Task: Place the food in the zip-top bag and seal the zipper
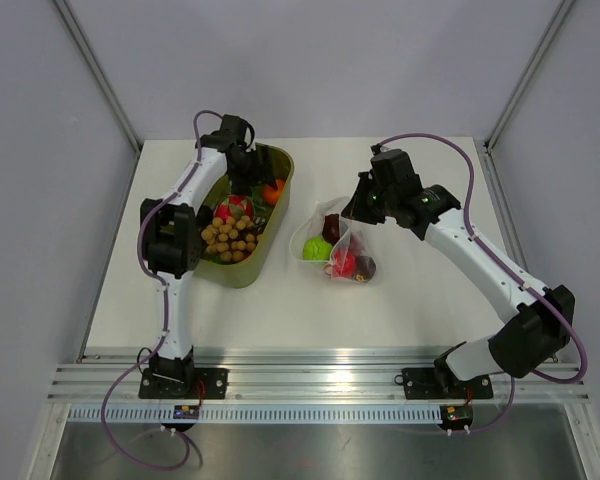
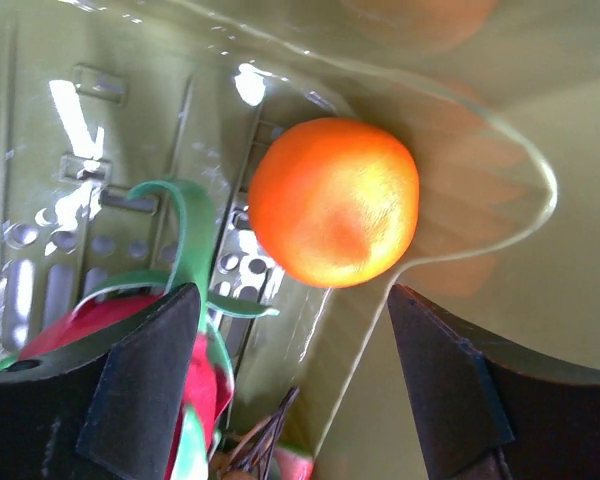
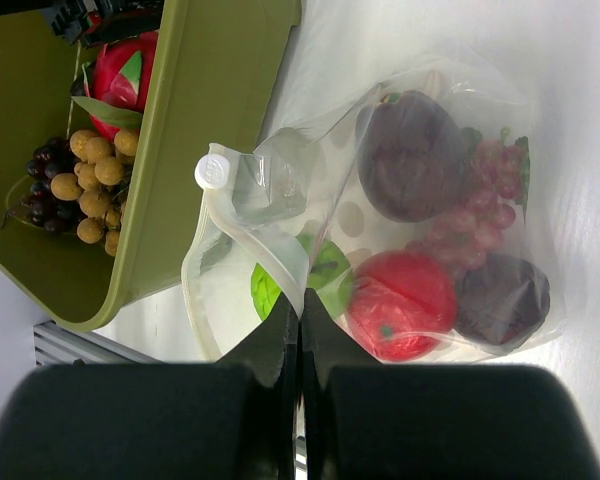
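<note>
My left gripper hangs open inside the green bin (image 1: 242,272), over an orange fruit (image 2: 335,200) with nothing between its fingers; a dragon fruit (image 1: 235,208) lies beside it. My right gripper is shut at the rim of the clear zip bag (image 3: 220,210), the thin plastic edge running into its fingertips. The bag holds a green fruit (image 3: 330,275), a red fruit (image 3: 400,305), red grapes (image 3: 490,215) and dark round fruits (image 3: 410,155).
The bin also holds longans (image 1: 230,240) and dark grapes (image 3: 52,185). The white table (image 1: 420,310) is clear in front of the bag and at the right.
</note>
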